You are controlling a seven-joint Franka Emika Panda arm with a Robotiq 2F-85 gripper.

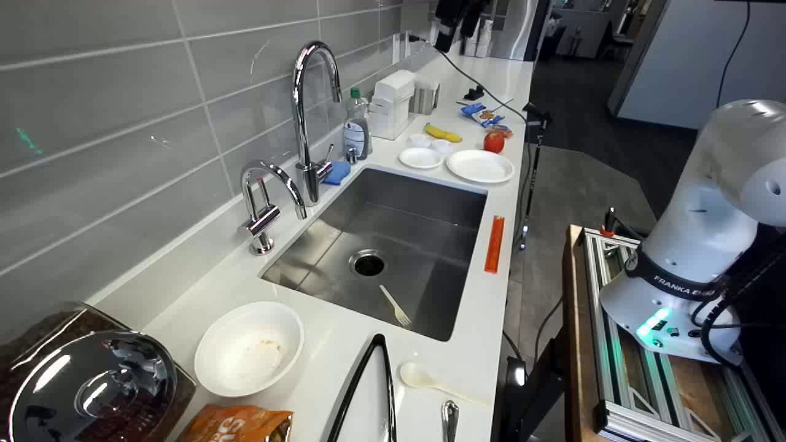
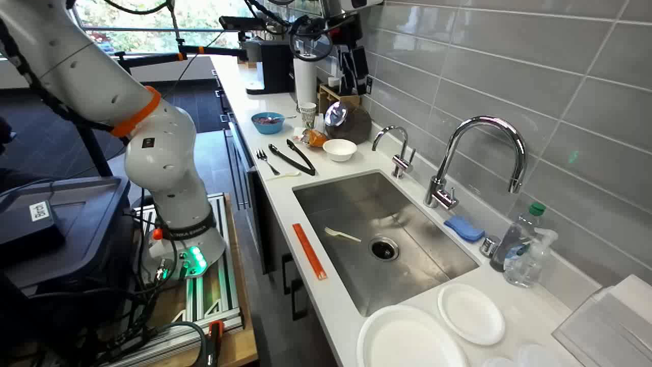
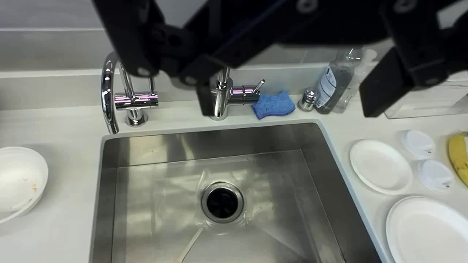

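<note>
My gripper is open, its dark fingers wide apart with nothing between them. In exterior view 2 the gripper hangs high above the counter, near the tiled wall. Below is the steel sink, where a pale plastic fork lies between the drain and the sink's front wall. Only part of that fork shows at the bottom of the wrist view. A blue sponge rests behind the sink, beside the faucet base. On the front counter strip lies a flat orange-red object.
Two chrome faucets rise behind the sink. A white bowl, black tongs and cutlery lie on one side. White plates, a banana, a red apple and soap bottles occupy the other.
</note>
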